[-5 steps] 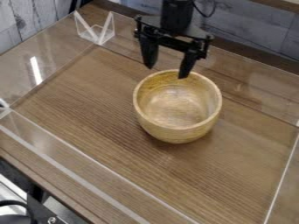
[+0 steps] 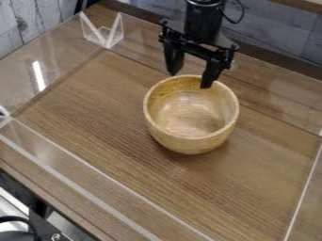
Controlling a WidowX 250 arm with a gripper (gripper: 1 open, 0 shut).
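A round, light wooden bowl (image 2: 191, 127) sits empty in the middle of the table. My black gripper (image 2: 191, 66) hangs just behind its back rim, with two fingers reaching down at left and right. Nothing clearly shows between them; whether they stand open or shut is hard to make out.
The wooden table (image 2: 82, 132) is bare around the bowl, with free room to the left, right and front. Clear plastic borders mark its left side, with a clear V-shaped piece at the back left. A dark cable lies at the lower left corner, off the tabletop.
The gripper has moved slightly to the right, and its shape looks a little turned compared with earlier. The bowl stays where it was.
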